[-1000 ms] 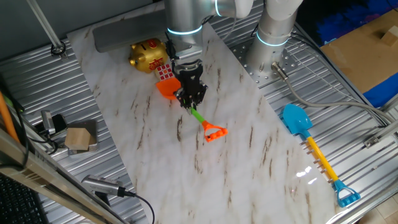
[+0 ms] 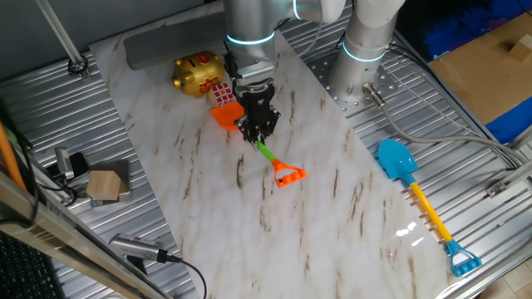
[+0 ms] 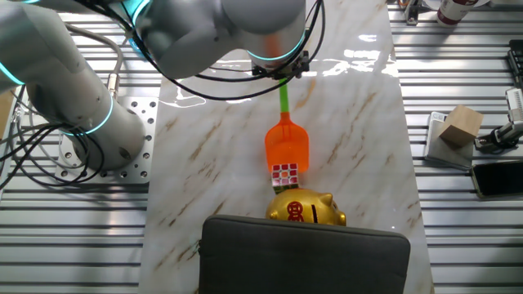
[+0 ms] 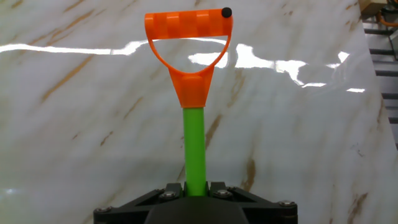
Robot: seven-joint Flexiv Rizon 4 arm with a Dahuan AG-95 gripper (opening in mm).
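My gripper (image 2: 259, 138) is shut on the green shaft of a toy shovel, with its dark fingers close on both sides of the shaft (image 4: 194, 149). The shovel's orange D-shaped handle (image 4: 189, 81) reaches away from the fingers over the marble board. On the other side of the gripper is its orange blade (image 3: 287, 147). A red-and-white patterned cube (image 3: 284, 175) is at the blade's front edge; whether it rests on the blade or just touches it, I cannot tell. Right behind the cube stands a golden piggy bank (image 2: 199, 73).
A dark grey case (image 3: 304, 257) stands behind the piggy bank. On the slatted table right of the board lies a blue-and-yellow shovel (image 2: 424, 203). A wooden block (image 2: 104, 185) sits off the left side. The board's (image 2: 332, 241) front half is clear.
The gripper and orange-green shovel have shifted very slightly to the right in exterior view 1. The grip looks the same, and the piggy bank has stayed put.
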